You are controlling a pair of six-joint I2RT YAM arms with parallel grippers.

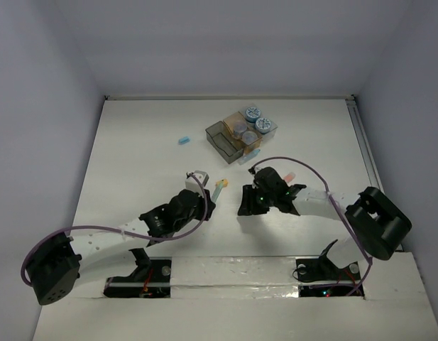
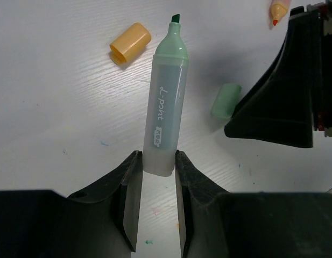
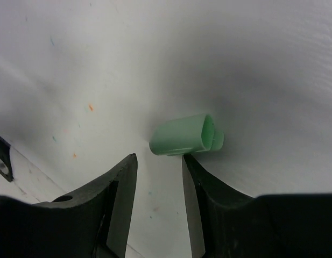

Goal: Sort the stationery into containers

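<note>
My left gripper is shut on the blunt end of an uncapped green marker (image 2: 167, 97), its dark tip pointing away from the fingers. A loose green cap (image 3: 176, 135) lies on the table just ahead of my right gripper, which is open. The cap is nearer its right finger; whether they touch, I cannot tell. From the left wrist, the right gripper's dark fingers (image 2: 273, 123) partly cover the cap's lower side. An orange cap (image 2: 131, 43) lies left of the marker's tip. A pink-orange marker (image 1: 289, 177) lies behind the right arm.
At the back stand a grey empty container (image 1: 217, 136), an orange container (image 1: 231, 121) and a clear one with blue-lidded jars (image 1: 263, 125). A blue marker (image 1: 249, 156) lies against their front. A blue cap (image 1: 184, 141) sits to their left. The table's left side is free.
</note>
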